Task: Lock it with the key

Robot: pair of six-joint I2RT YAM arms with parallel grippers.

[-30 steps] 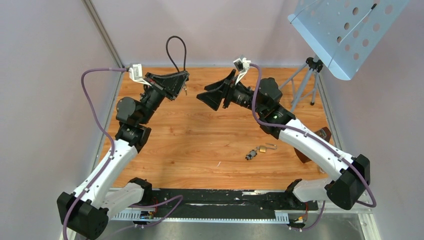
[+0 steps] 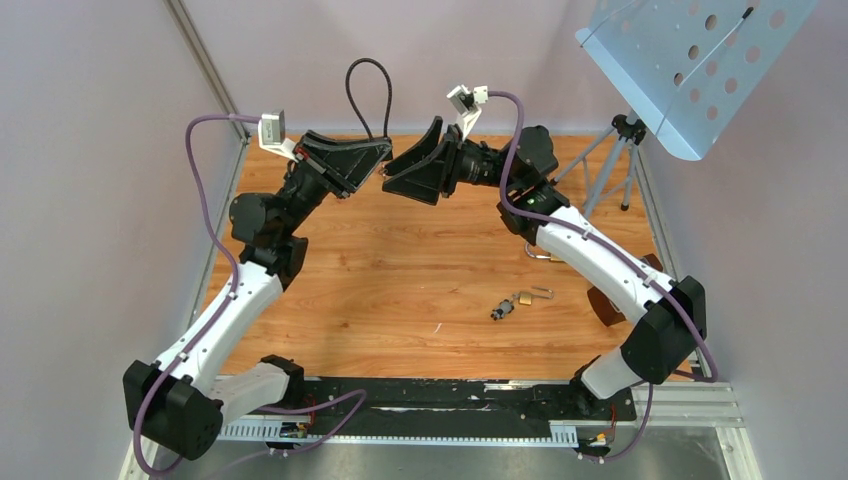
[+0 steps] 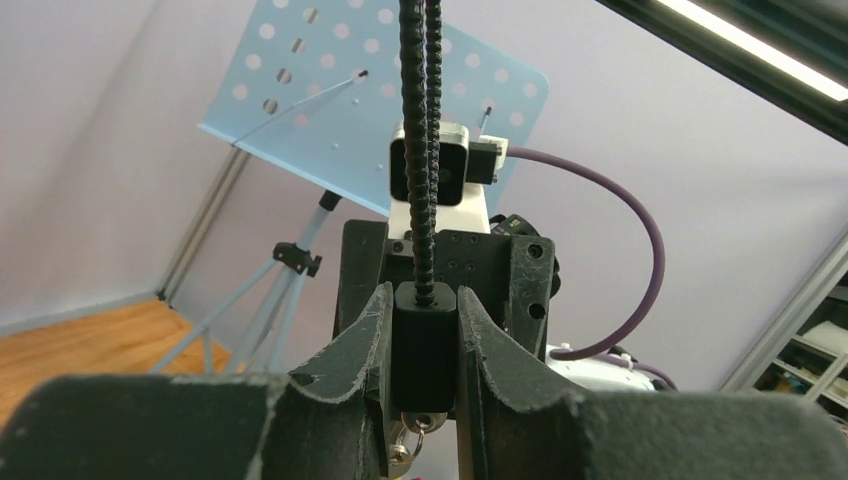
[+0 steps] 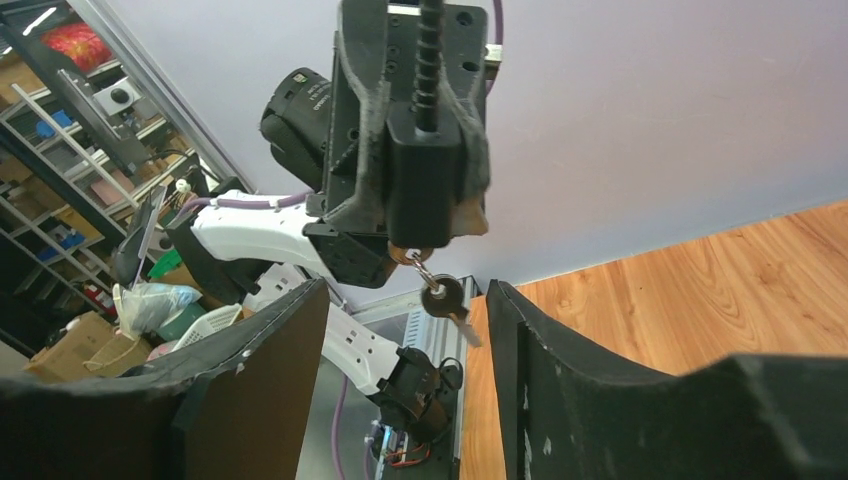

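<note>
A black cable lock body (image 3: pixel 424 345) is clamped upright in my left gripper (image 2: pixel 386 150), which is shut on it. Its black cable loop (image 2: pixel 369 63) rises above the fingers. Below the body a key (image 4: pixel 447 300) dangles from a small ring; the right wrist view has it in front of the right fingertips, slightly right of centre. Facing the lock from the right, my right gripper is open, and no hold on the key shows. In the top view the two grippers nearly meet, and the key is mostly hidden between them.
On the wooden table (image 2: pixel 400 280) lie a small brass padlock (image 2: pixel 526 298) and a grey item (image 2: pixel 503 310). A brown object (image 2: pixel 606 307) sits partly under the right arm. The blue stand (image 2: pixel 700 70) rises at the back right. Mid-table is largely clear.
The gap between the grippers has closed: the left gripper with the lock has moved right, and the right gripper has shifted left towards the key.
</note>
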